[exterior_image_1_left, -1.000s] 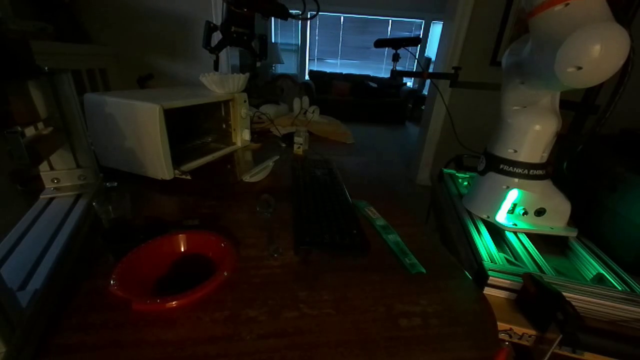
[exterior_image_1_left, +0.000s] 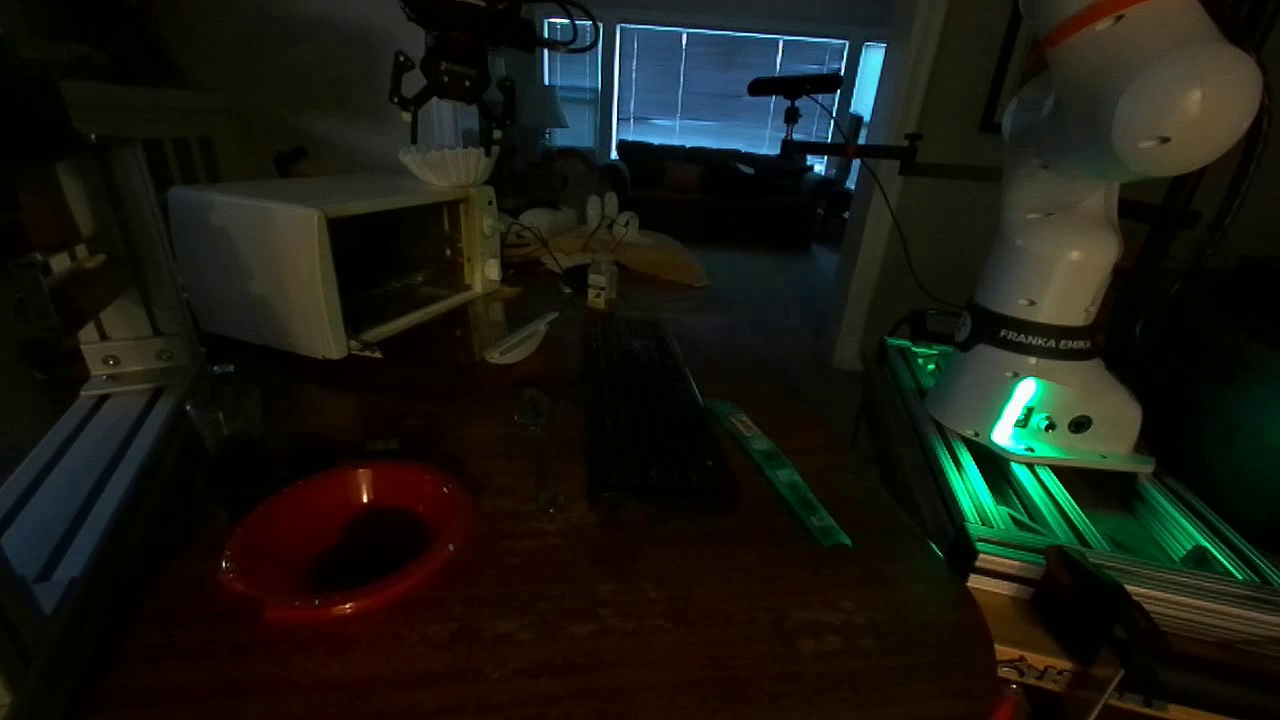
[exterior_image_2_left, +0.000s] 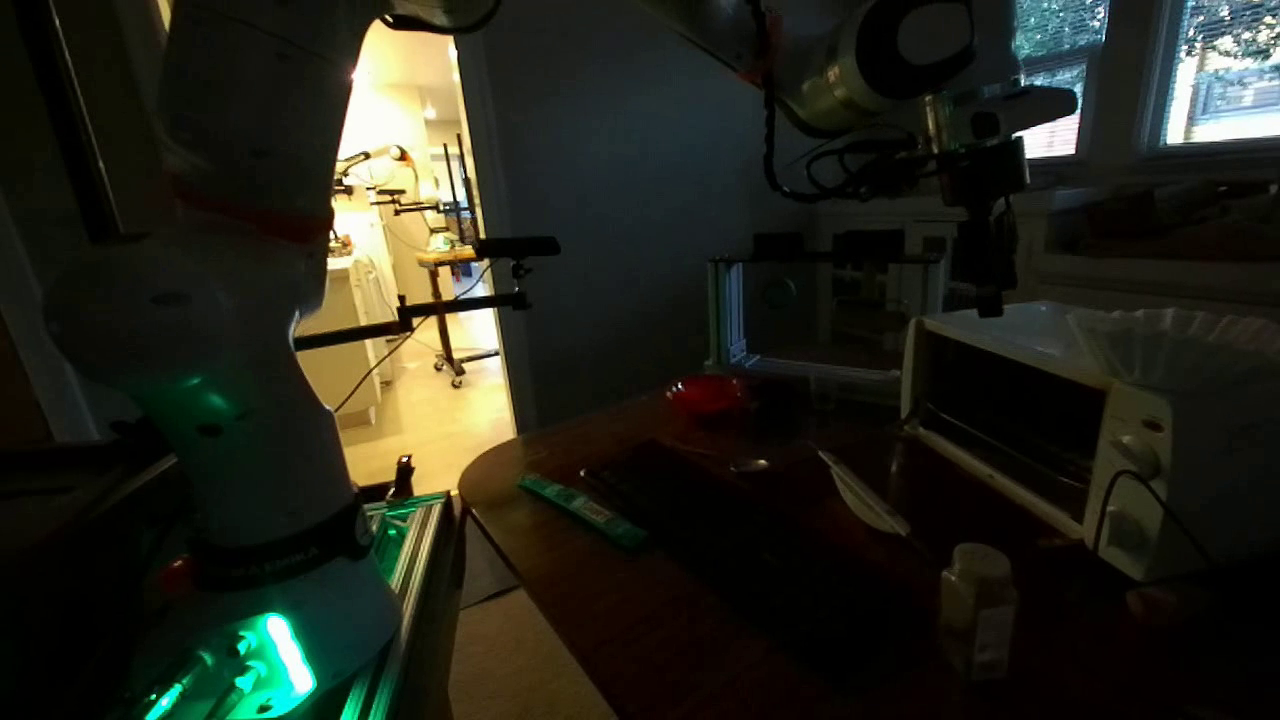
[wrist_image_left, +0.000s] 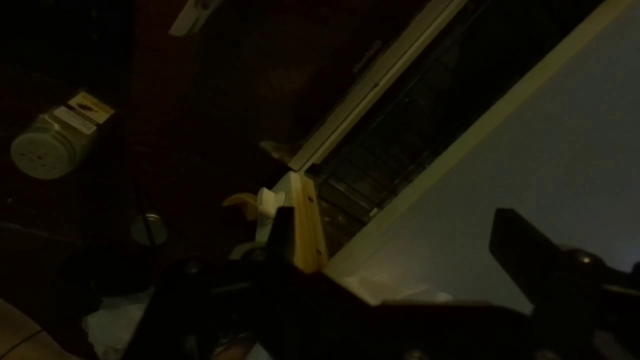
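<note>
My gripper (exterior_image_1_left: 456, 130) stands open above the toaster oven, its two dark fingers spread apart. In exterior view 1 a white fluted paper filter (exterior_image_1_left: 446, 166) rests on the oven top, just below and between the fingertips. The same filter (exterior_image_2_left: 1176, 346) looks pale and translucent in exterior view 2, to the right of my gripper there. The white toaster oven (exterior_image_1_left: 252, 264) has its front open, with a dark inside and a wire rack. In the wrist view the open gripper spans the oven's top (wrist_image_left: 510, 180), and only a pale edge of the filter (wrist_image_left: 402, 291) shows near the palm.
A red bowl (exterior_image_1_left: 270, 516), a dark keyboard (exterior_image_1_left: 648, 420), a green packet (exterior_image_1_left: 780, 474), a white utensil (exterior_image_2_left: 861, 492), a spoon (exterior_image_2_left: 750, 464) and a shaker jar (exterior_image_2_left: 978, 606) lie about the dark table. Its near part is clear in exterior view 1.
In exterior view 1 my gripper has moved down and a little left, closer to the filter. The filter and the things on the table look unmoved.
</note>
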